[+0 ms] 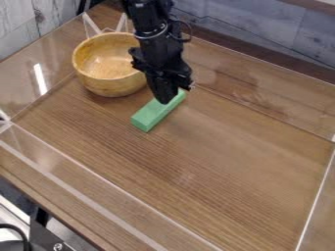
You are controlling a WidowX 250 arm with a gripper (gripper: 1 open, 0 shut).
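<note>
A green rectangular block (155, 115) lies on the wooden table, angled from lower left to upper right. My black gripper (167, 94) hangs just above its upper right end, shut, with nothing visible between its fingers; whether it touches the block cannot be told.
A yellow bowl (101, 66) sits at the back left, left of the arm. The wooden table (210, 176) is bare to the right and in front. Cables lie beyond the table's left edge at the bottom left.
</note>
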